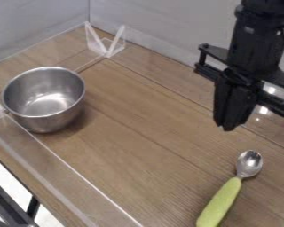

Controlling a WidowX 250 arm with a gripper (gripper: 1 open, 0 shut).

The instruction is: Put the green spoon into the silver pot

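A spoon with a green handle (219, 204) and a silver bowl end lies on the table at the lower right, its bowl pointing away from the camera. The silver pot (43, 121) stands at the left, and no spoon shows inside it. High at the right, my black gripper (233, 115) hangs well above and behind the spoon. Its fingers are together, and nothing shows between them. The spoon is clear of them on the tabletop.
Between pot and spoon the wooden table (145, 133) is bare. A white bent piece (106, 42) stands by the back wall. At the lower left, dark framework shows beyond the table's edge.
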